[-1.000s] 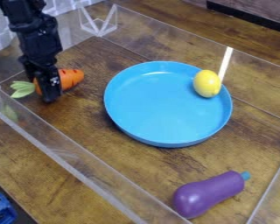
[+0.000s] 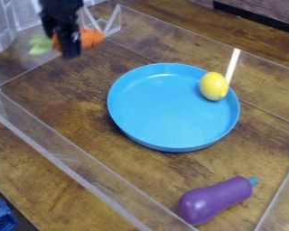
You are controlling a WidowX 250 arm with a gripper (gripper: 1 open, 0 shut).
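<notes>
My gripper (image 2: 65,41) is at the upper left, blurred and dark, raised above the wooden floor and shut on an orange toy carrot (image 2: 87,38) with pale green leaves showing to its left. Its fingertips are hard to make out.
A blue plate (image 2: 172,108) fills the middle right, with a yellow lemon (image 2: 213,87) at its right rim. A purple eggplant (image 2: 219,198) lies at the lower right. Clear walls border the area. The wood left of the plate is bare.
The gripper has risen toward the top of the view with the carrot, which earlier lay low on the wood at the left.
</notes>
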